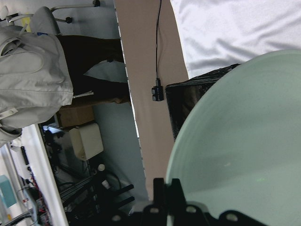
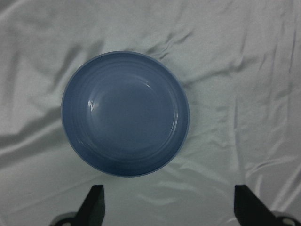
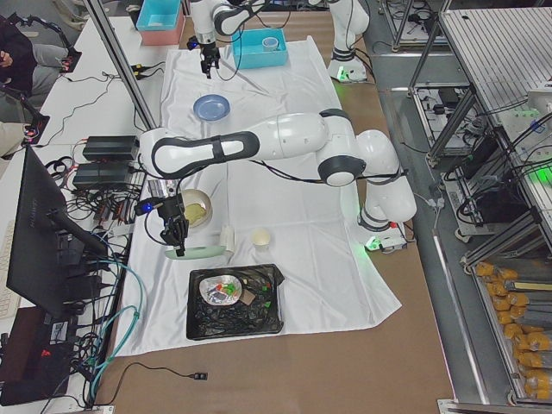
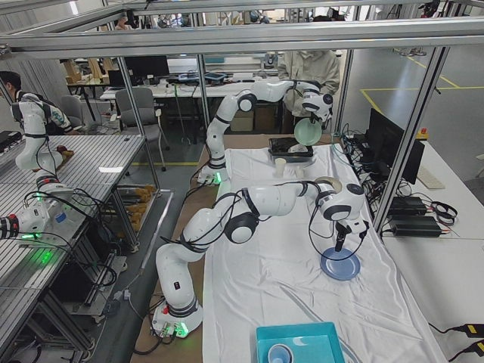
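My left gripper is shut on a pale green plate (image 1: 235, 132), held raised and tipped; in the camera left view it shows edge-on near the black tray (image 3: 233, 326), which holds a small dish with scraps (image 3: 220, 290). My right gripper stands open, nothing between its fingers, above a blue plate (image 2: 124, 113) on the white cloth. A bowl with yellow contents (image 3: 197, 207), a cylindrical cup (image 3: 227, 239) and a cream cup (image 3: 261, 237) sit behind the tray.
A turquoise bin (image 4: 310, 344) with a blue cup sits at the cloth's far end from the tray. A monitor and cables (image 3: 47, 250) line one long side. A person stands beyond the tray's end.
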